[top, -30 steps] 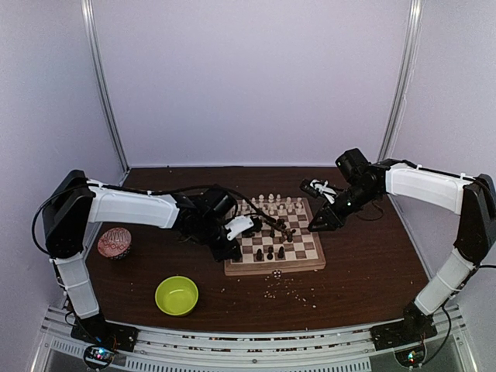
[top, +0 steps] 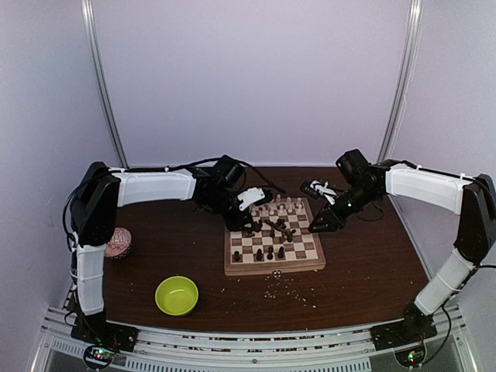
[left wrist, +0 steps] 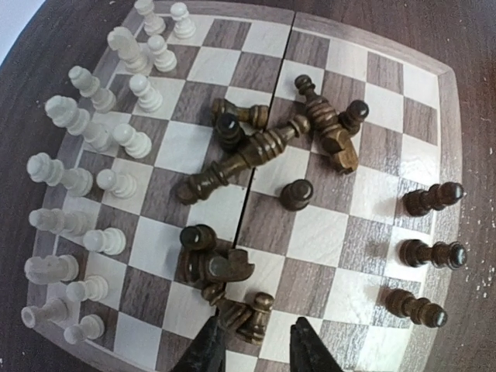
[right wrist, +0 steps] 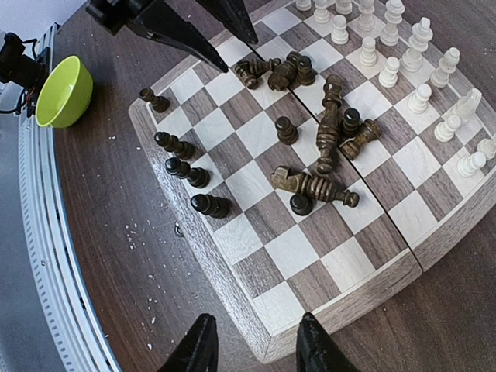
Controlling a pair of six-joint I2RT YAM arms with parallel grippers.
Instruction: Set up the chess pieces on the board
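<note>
The chessboard has white pieces standing in two rows along one side, like the white pawn. Several dark pieces stand along the opposite edge, like the dark piece. Others lie tumbled mid-board, among them a long dark piece and a toppled knight; a few small ones stand between them. My left gripper is over the board beside a fallen dark cluster, fingers apart with nothing held. My right gripper hangs over the board's near right side, fingers apart and empty.
A green bowl sits at the front left and a patterned bowl at the left, partly behind the left arm. White crumbs lie before the board. The table right of the board is clear.
My left arm has risen and moved toward the back and right, over the board. The right arm appears unmoved.
</note>
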